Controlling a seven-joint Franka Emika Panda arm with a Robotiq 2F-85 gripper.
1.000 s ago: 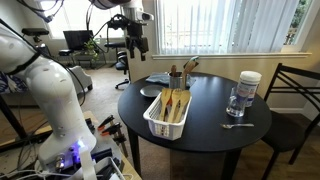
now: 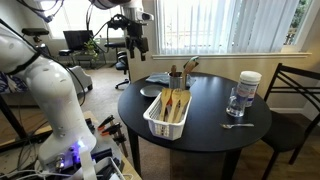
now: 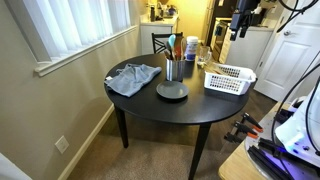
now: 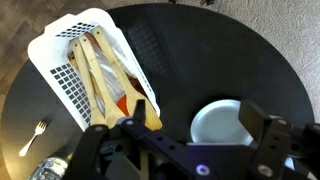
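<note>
My gripper (image 2: 141, 46) hangs high above the left part of the dark round table, clear of everything on it. In the wrist view its two fingers stand wide apart, one at each side, with nothing held between them. Below lies a white plastic basket (image 4: 135, 38) holding several wooden utensils (image 4: 92, 75). A round plate (image 4: 222, 122) lies beside the basket, partly under the right finger in that view; it appears dark in exterior view 2. Behind them stands a metal holder (image 3: 175, 71) filled with utensils.
On the right of the table are a clear pitcher (image 2: 236, 104), a white tub (image 2: 249, 79) and a fork (image 2: 238, 126). A crumpled blue-grey cloth (image 3: 134, 79) lies near the window side. Bare tabletop (image 2: 205, 105) shows in the middle. A chair (image 2: 293, 110) stands at the right.
</note>
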